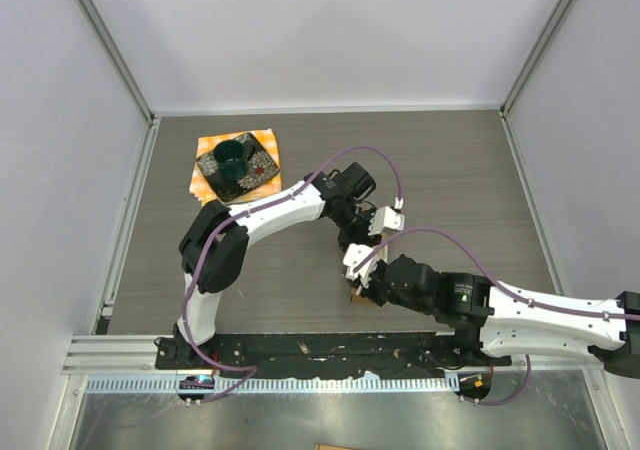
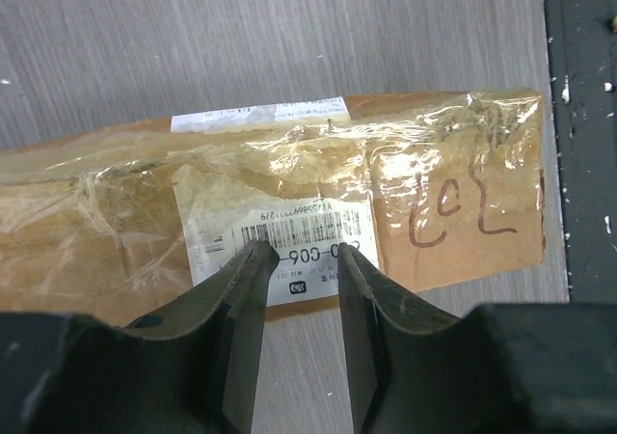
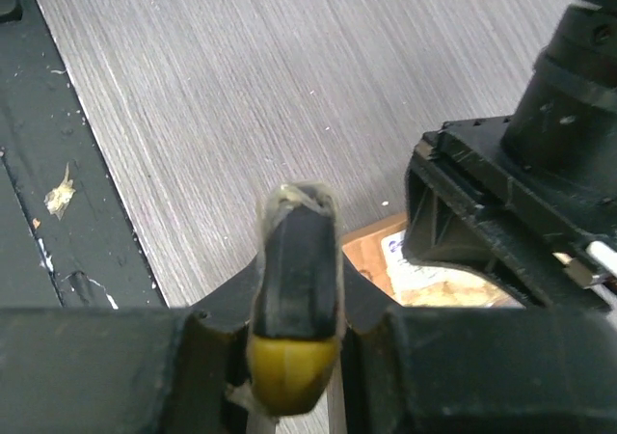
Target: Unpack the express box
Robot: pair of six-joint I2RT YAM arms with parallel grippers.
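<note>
A long brown cardboard box (image 2: 458, 198), wrapped in clear tape, lies on the table. Its white barcode label (image 2: 333, 224) faces up and handwriting marks one end. My left gripper hangs above the label, partly open, with an empty gap between its fingers. In the right wrist view, my right gripper is shut on a black-and-yellow tool (image 3: 297, 280) that looks like a cutter; its blade cannot be made out. From above, the two arms hide most of the box (image 1: 362, 298).
At the back left, a dark green cup (image 1: 230, 156) stands on a patterned dark tray (image 1: 265, 167) over an orange checked cloth (image 1: 262, 136). The grippers are very close together. The table's (image 1: 440, 160) back right is clear.
</note>
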